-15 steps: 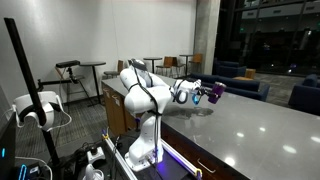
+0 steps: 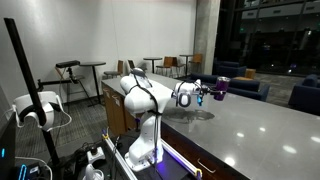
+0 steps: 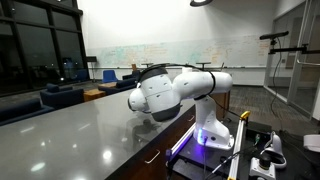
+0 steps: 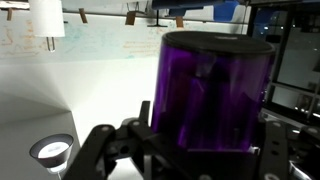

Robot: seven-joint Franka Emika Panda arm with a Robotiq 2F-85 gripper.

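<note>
A purple cup-like object point(image 4: 213, 90) with a grey rim fills the middle of the wrist view. My gripper has its dark fingers at either side of the object's lower part; whether they press on it does not show. In exterior view 1 the purple object point(image 2: 222, 86) appears at the end of my gripper point(image 2: 206, 89), seemingly raised above the table point(image 2: 240, 125). The white arm point(image 3: 158, 95) hides both gripper and object in exterior view 2.
Bare, glossy tabletop point(image 3: 60, 140) stretches away from the arm's base. Dark blue sofas point(image 2: 245, 88) stand beyond the table. A whiteboard point(image 3: 170, 60) spans the back wall in exterior view 2.
The purple object has moved with my gripper, slightly rightward and up in exterior view 1. It was tilted a second ago and looks more upright now.
</note>
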